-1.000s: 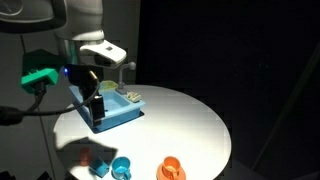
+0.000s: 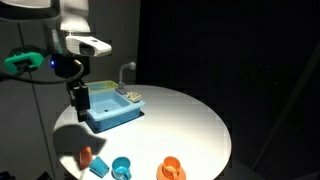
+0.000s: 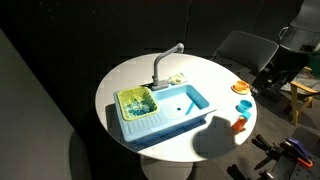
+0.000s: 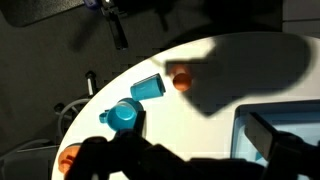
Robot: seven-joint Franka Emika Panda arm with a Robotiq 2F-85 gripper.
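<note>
My gripper stands open, with nothing between its two widely spread fingers. It hangs well above the near part of the round white table, as exterior view 1 shows. Below it, an orange-red bottle-like item stands near the table edge. Beside that is a small blue cup, apparently on its side, then a blue mug with a handle. Farther along, an orange cup sits on an orange plate. None of these touches the gripper.
A light-blue sink basin with a grey faucet occupies part of the table. A green rack adjoins it, and a yellowish item lies behind. Much of the white tabletop is bare. A chair stands behind.
In exterior view 1, my gripper has shifted left and slightly upward, staying open. The tabletop objects have not visibly moved.
</note>
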